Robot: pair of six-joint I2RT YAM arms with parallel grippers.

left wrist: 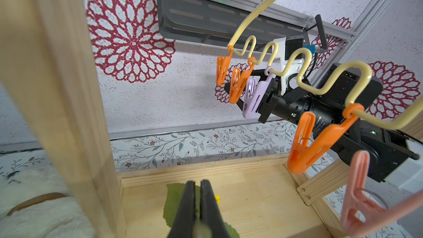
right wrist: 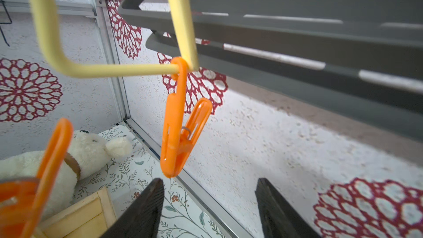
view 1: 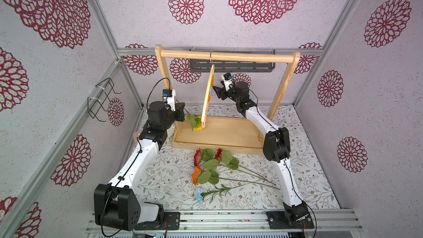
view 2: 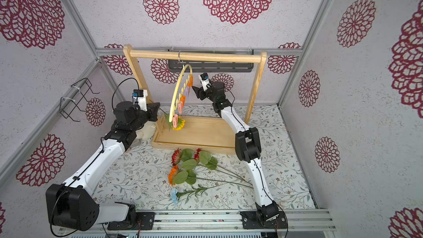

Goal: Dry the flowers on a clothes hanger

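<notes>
A yellow hanger (view 2: 175,96) with orange, purple and pink clips hangs end-on from the wooden rack's bar (view 1: 246,56). My left gripper is shut on the thin stem of the sunflower, left of the hanger. Past the fingers, the sunflower (view 2: 179,124) points down beside the hanger's near end, its green leaf (left wrist: 174,200) in front of the wooden base. On the hanger's right, toward its far end, my right gripper stands open with nothing between its fingers. The farthest orange clip (right wrist: 176,136) hangs beyond and above those fingers, apart from them.
Red flowers (view 1: 197,157), an orange flower (view 1: 195,176) and a blue flower (view 1: 199,195) lie on the table before the rack. A dark shelf (right wrist: 282,39) is behind the hanger. The rack's left post (left wrist: 66,105) stands close to my left gripper.
</notes>
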